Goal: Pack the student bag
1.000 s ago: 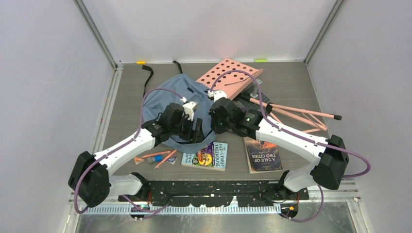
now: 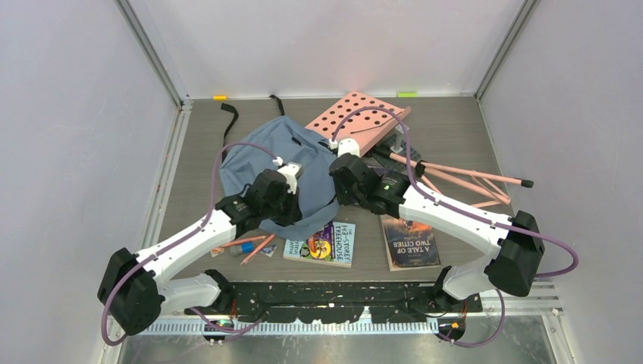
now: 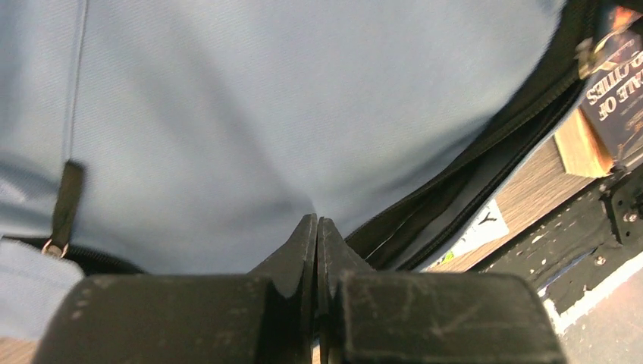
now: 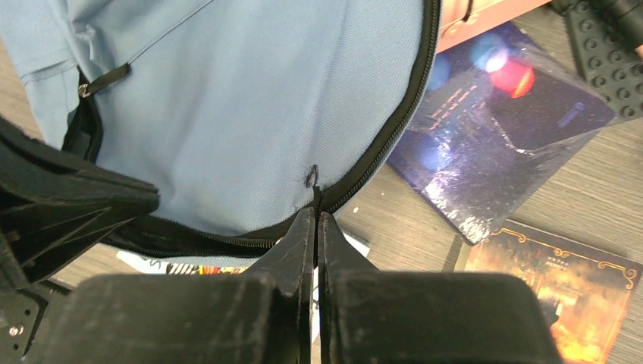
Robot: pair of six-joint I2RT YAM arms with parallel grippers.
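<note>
The blue-grey backpack [image 2: 269, 148] lies flat, its black zipper [image 4: 383, 140] curving along the lower and right edge. My right gripper is shut on a small dark zipper pull [image 4: 317, 193] at that edge. My left gripper is shut over the bag's lower part, nothing visible between its fingers; in the right wrist view it sits at left, above the lower zipper. Under the bag's front edge lies the Treehouse book [image 2: 318, 250]. The Tale of Two Cities book [image 2: 409, 246] lies at right, with a dark glossy folder [image 4: 500, 129] beside the bag.
A pink perforated board [image 2: 352, 114] lies behind the bag. Pink tubes [image 2: 470, 174] and a grey studded piece [image 4: 606, 68] lie at right. Pencils [image 2: 258, 250] and a blue item [image 2: 241, 248] lie at front left. The floor at far left is clear.
My left gripper has moved slightly left and toward the front, and it looks more closed than a second ago. My right gripper has shifted slightly rightward.
</note>
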